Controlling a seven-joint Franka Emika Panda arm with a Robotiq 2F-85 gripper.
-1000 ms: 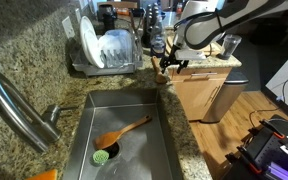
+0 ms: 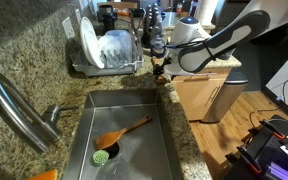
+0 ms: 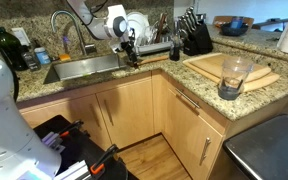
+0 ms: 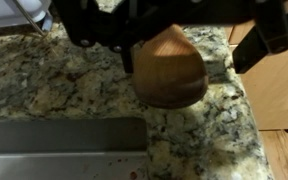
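A rounded brown wooden object (image 4: 171,78) stands on the granite counter near the sink corner; what kind of object it is, I cannot tell. My gripper (image 2: 160,72) is low over it, open, with dark fingers (image 4: 269,32) on either side of the wood in the wrist view. The wood's upper end is hidden under the gripper. A gap shows between the right finger and the wood, while the left finger looks close to it. Exterior view 2 has the gripper (image 3: 134,60) small at the counter's edge.
Left of the gripper is a steel sink (image 2: 96,104) with a wooden spatula (image 2: 122,132) and a green round scrubber (image 2: 101,157) in it. Behind stands a dish rack (image 2: 109,69) with white plates (image 2: 116,48). A faucet (image 2: 24,115) arches over the left side.
The arm has come down and toward the sink, bringing the gripper from above and behind the wooden object to around its top. The wooden object appears to stay in place.
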